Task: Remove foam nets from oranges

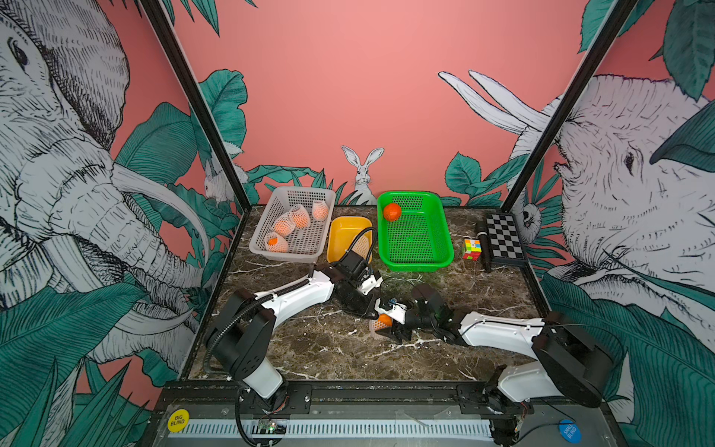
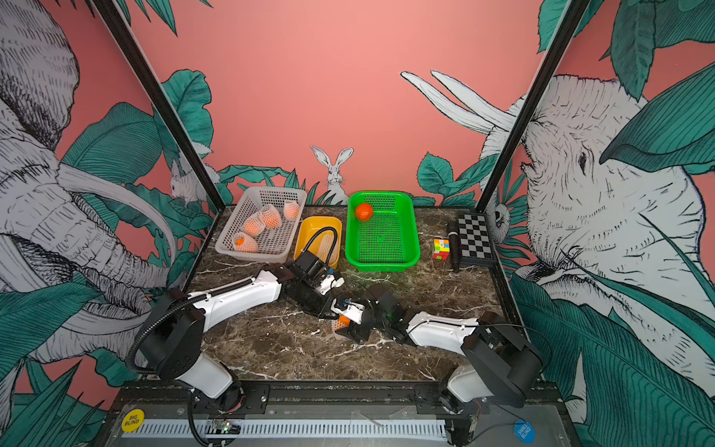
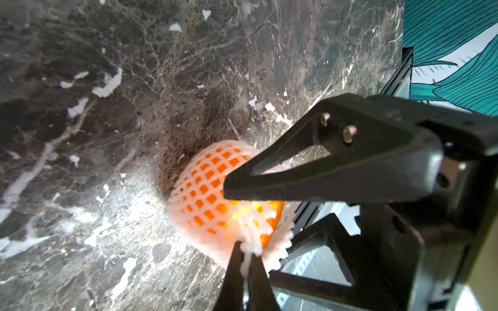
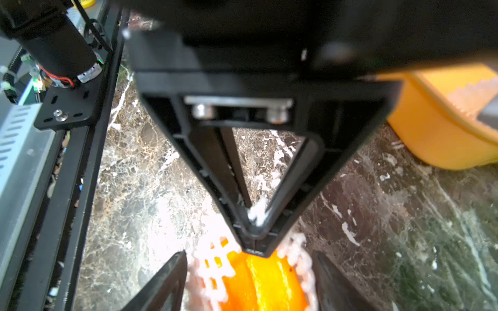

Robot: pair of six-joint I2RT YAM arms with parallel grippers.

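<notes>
An orange (image 4: 264, 285) lies on the marble table, still largely wrapped in a white foam net (image 3: 202, 197); bare peel shows through the net's open end. My left gripper is shut at the edge of that net, with a bit of white foam pinched between its fingertips. From the right, my right gripper reaches over the fruit, part open, one finger on either side of the orange at the open end. Netted oranges sit in the white basket (image 1: 257, 242). One bare orange (image 1: 392, 212) rests in the green basket (image 1: 447, 249).
The yellow bin (image 1: 347, 223), with a foam net (image 1: 362, 247) inside, stands close behind my left arm. A colourful cube (image 1: 472, 249), a dark cylinder (image 1: 485, 251) and a checkered board (image 1: 503, 237) lie at the back right. The table's front is clear.
</notes>
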